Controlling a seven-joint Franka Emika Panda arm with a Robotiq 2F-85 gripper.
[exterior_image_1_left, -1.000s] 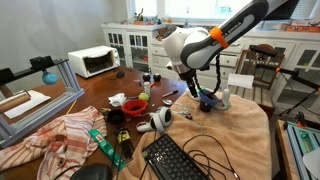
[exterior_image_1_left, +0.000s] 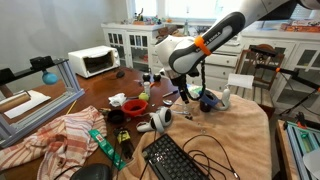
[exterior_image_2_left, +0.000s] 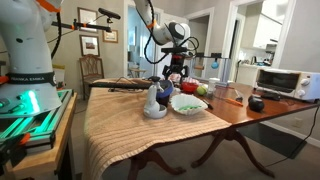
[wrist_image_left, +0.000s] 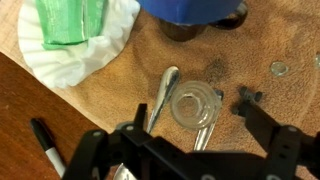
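My gripper is open, with nothing held between its fingers. Beneath it in the wrist view lies a round clear glass or cup (wrist_image_left: 195, 105). A metal spoon (wrist_image_left: 163, 92) lies at its left, and another metal utensil (wrist_image_left: 204, 136) shows just below it. To its right is a small black object (wrist_image_left: 247, 101). In exterior view 1 the gripper (exterior_image_1_left: 184, 96) hangs over the table, left of the blue bowl (exterior_image_1_left: 208, 102). Exterior view 2 shows the arm (exterior_image_2_left: 170, 45) reaching down behind the white bowl (exterior_image_2_left: 188, 107).
In the wrist view, a white fluted bowl (wrist_image_left: 75, 62) holding something green and a blue container (wrist_image_left: 190, 8) stand at the top; a marker (wrist_image_left: 46, 147) lies at left. A keyboard (exterior_image_1_left: 175, 158) and red bowl (exterior_image_1_left: 134, 106) occupy the table. Its front right is mostly clear.
The arm and gripper have shifted left in exterior view 1, away from the blue bowl. The objects on the table look unmoved.
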